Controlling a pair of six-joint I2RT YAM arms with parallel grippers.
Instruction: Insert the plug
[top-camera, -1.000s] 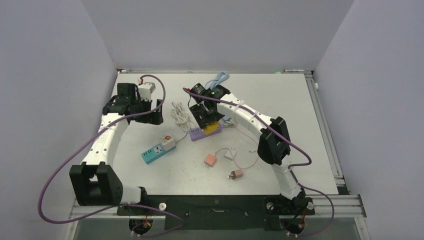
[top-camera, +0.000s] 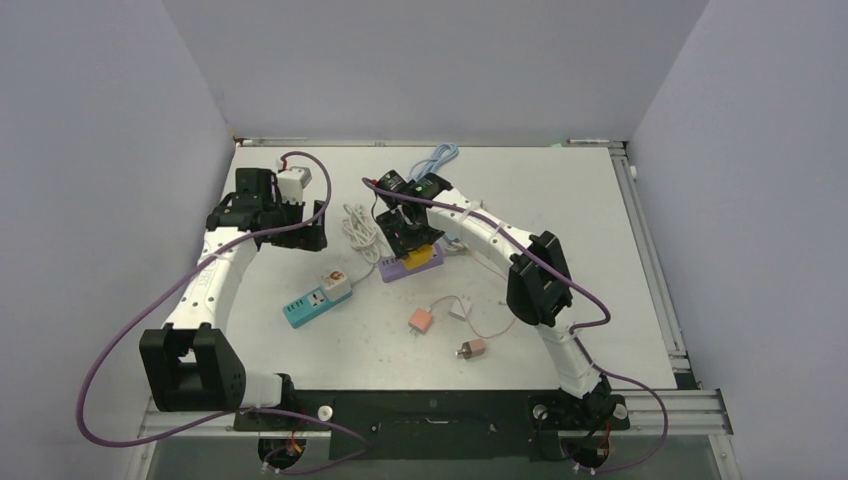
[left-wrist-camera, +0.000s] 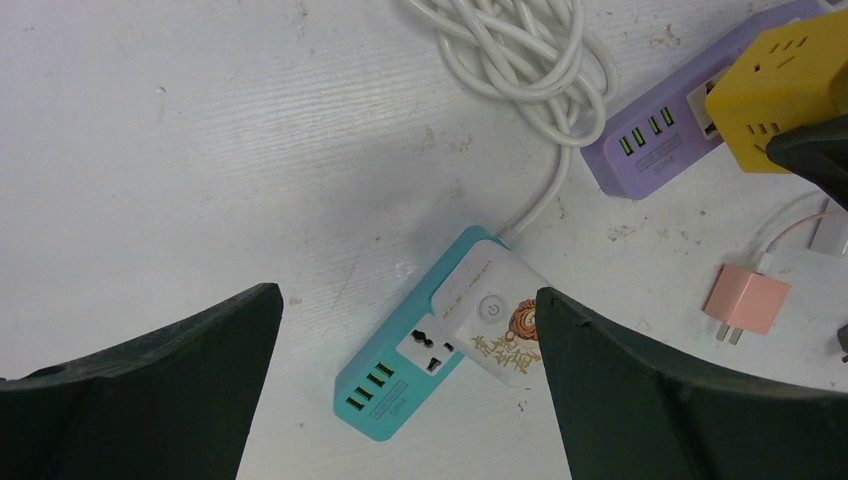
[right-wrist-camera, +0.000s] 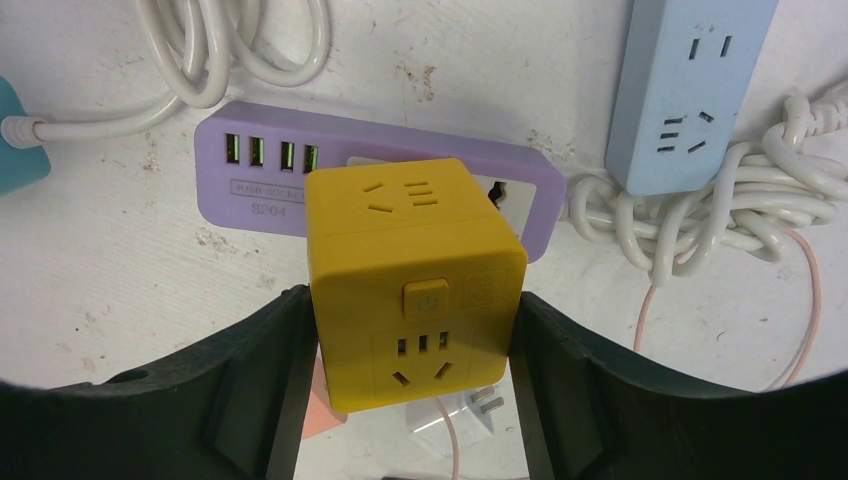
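Observation:
My right gripper is shut on a yellow cube-shaped plug adapter (right-wrist-camera: 420, 280), its fingers on either side. The adapter sits over the middle of a purple power strip (right-wrist-camera: 255, 190), covering part of its sockets. Its prongs are hidden, and I cannot tell whether they are in the sockets or above them. From the side, the left wrist view has the yellow adapter (left-wrist-camera: 775, 95) above the face of the purple strip (left-wrist-camera: 640, 160). My left gripper stands open and empty above the table on the left, near the teal power strip (left-wrist-camera: 400, 350).
A white adapter (left-wrist-camera: 495, 310) is seated on the teal strip. A light-blue strip (right-wrist-camera: 690, 90) lies right of the purple one. Coiled white cable (left-wrist-camera: 530, 50), a pink plug (top-camera: 420, 320), a white plug (top-camera: 460, 308) and another pinkish plug (top-camera: 471, 349) surround the area.
My right arm has shifted slightly left over the last second, the yellow adapter moving a little with it over the purple strip. My left arm looks still.

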